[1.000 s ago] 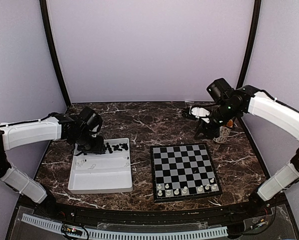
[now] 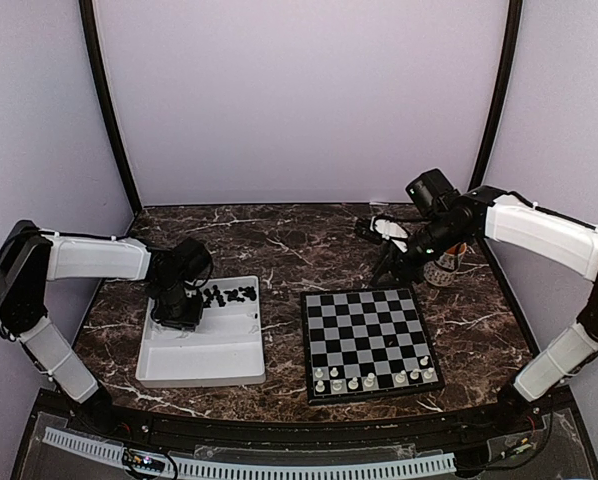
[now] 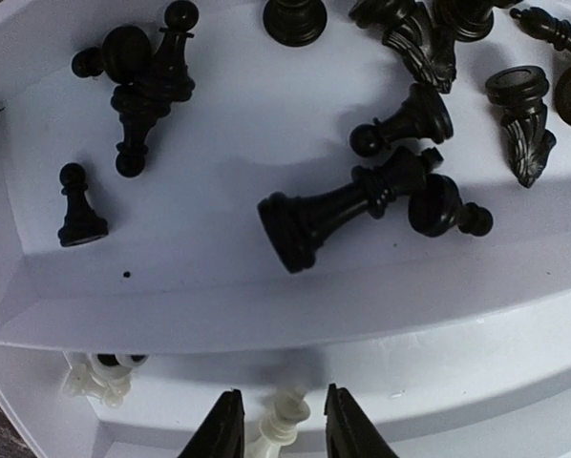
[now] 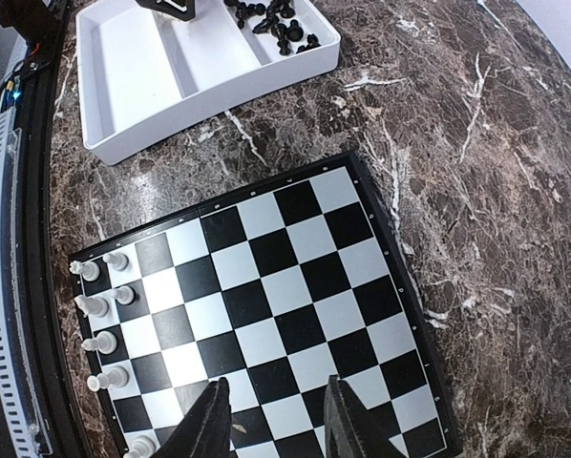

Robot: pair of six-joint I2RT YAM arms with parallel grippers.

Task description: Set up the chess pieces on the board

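My left gripper is part open over the white tray [image 2: 201, 370], its fingertips either side of a white piece [image 3: 291, 410] in a middle compartment; whether they touch it is unclear. More white pieces [image 3: 104, 377] lie to its left. Black pieces [image 3: 314, 219] lie jumbled in the back compartment, one pawn upright. The chessboard [image 2: 364, 330] carries several white pieces [image 4: 109, 378] along its near edge in the top view; the rest of its squares are bare. My right gripper hangs open above the board's back part, nothing between its fingers.
A white basket [image 2: 444, 272] stands behind the board at the right, partly hidden by the right arm. Bare marble table lies between tray and board and toward the back. Walls enclose the table at back and sides.
My left gripper has moved toward the front of the tray, from near the black pieces to over the white ones. The right arm has shifted slightly leftward.
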